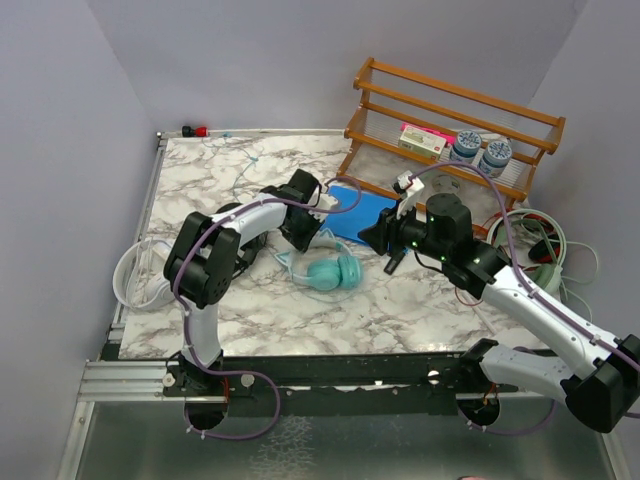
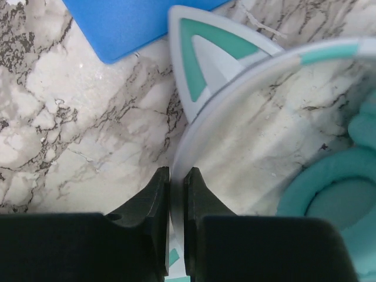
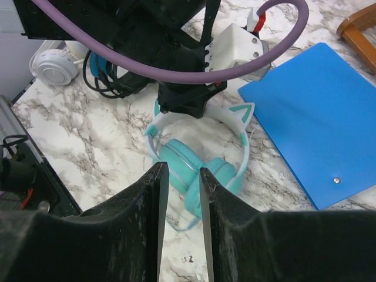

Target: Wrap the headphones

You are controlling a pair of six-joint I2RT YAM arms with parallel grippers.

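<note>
Teal-and-white cat-ear headphones (image 1: 333,273) lie on the marble table below my left gripper (image 1: 300,243). In the left wrist view that gripper is shut on the white headband (image 2: 211,106), beside a cat ear (image 2: 200,59). The teal earcups (image 3: 185,167) rest close together on the table in the right wrist view. My right gripper (image 1: 382,236) hangs to the right of the headphones, with nothing seen between its fingers.
A blue board (image 3: 311,117) lies behind the headphones. A wooden rack (image 1: 365,130) with cans stands at the back right. Black cables and white headphones (image 3: 56,70) are at the left, coiled hoses at the right. The front table is fairly clear.
</note>
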